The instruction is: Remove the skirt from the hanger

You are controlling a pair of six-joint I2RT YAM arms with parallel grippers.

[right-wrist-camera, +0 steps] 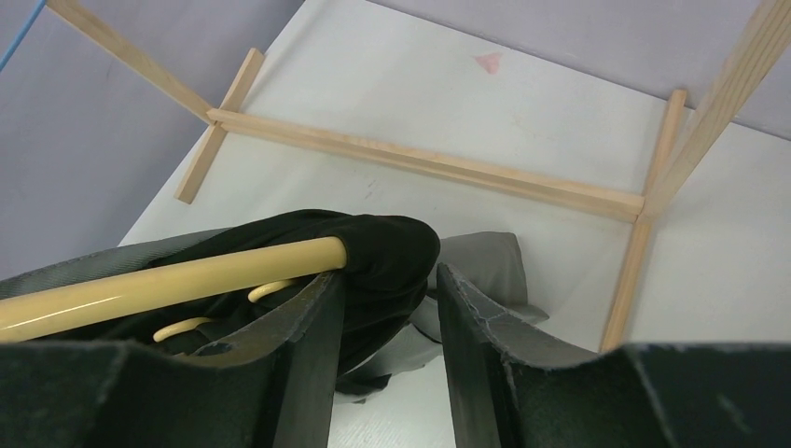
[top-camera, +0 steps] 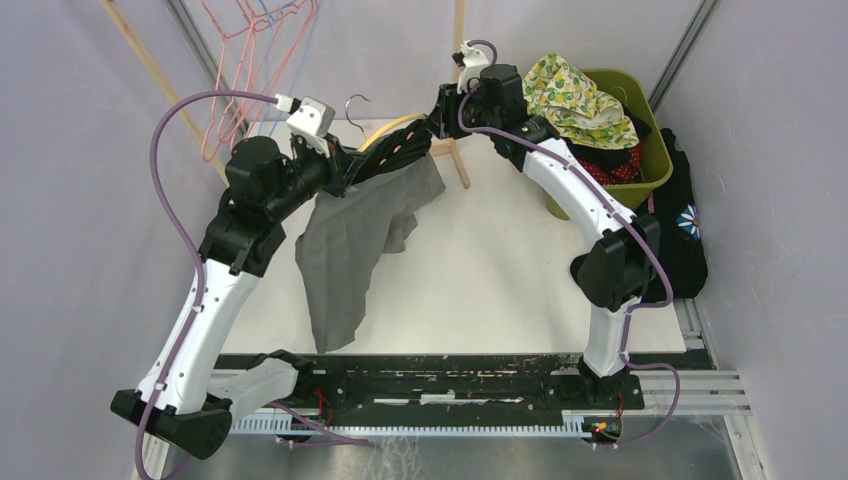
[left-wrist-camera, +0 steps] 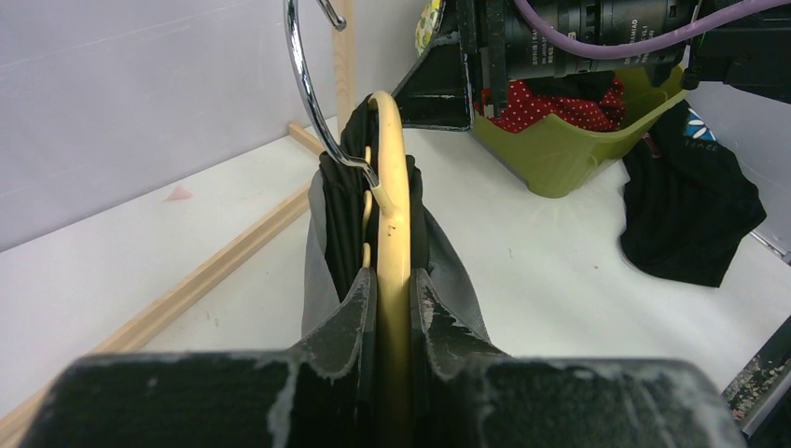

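A yellow hanger (left-wrist-camera: 394,233) with a chrome hook carries a skirt with gathered black waistband (right-wrist-camera: 382,247) and long grey cloth (top-camera: 350,260) hanging below. My left gripper (top-camera: 348,165) is shut on the yellow hanger at one end. My right gripper (top-camera: 440,115) is at the other end, over the bunched black waistband beside the hanger's tip, its fingers part open with dark cloth visible between and behind them. Whether it grips that cloth is unclear.
A green bin (top-camera: 650,175) of clothes stands at the right, dark clothing (top-camera: 685,250) lying beside it. Pink and blue hangers (top-camera: 240,70) hang from a wooden rack at the back left. The middle table (top-camera: 490,280) is clear.
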